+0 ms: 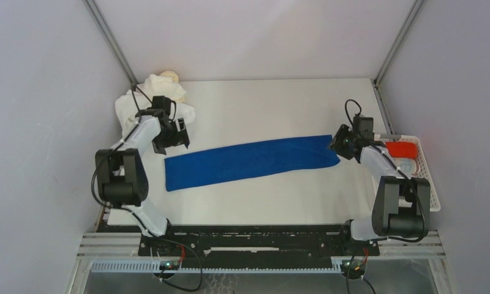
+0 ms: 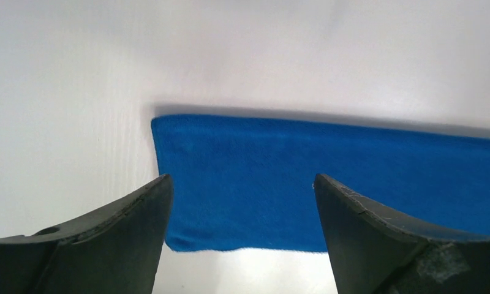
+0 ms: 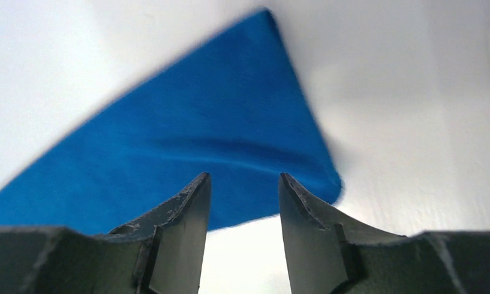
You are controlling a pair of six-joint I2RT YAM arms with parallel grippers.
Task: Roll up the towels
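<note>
A blue towel [image 1: 248,162], folded into a long narrow strip, lies slightly slanted across the middle of the table. In the left wrist view the towel's left end [image 2: 242,177] is flat, and my left gripper hangs over it, wide open and empty. The towel's right end [image 3: 230,104] shows a shallow crease near its lower corner in the right wrist view. Above that end is my right gripper, its fingers parted with nothing gripped between them. From above, the left gripper [image 1: 180,133] stands just behind the towel's left end, the right gripper [image 1: 337,143] at its right end.
Cream towels [image 1: 150,92] are heaped at the back left corner, beside the left arm. A white basket [image 1: 434,196] holding a red item [image 1: 402,150] stands at the right, partly under the right arm. The table is clear behind and in front of the blue towel.
</note>
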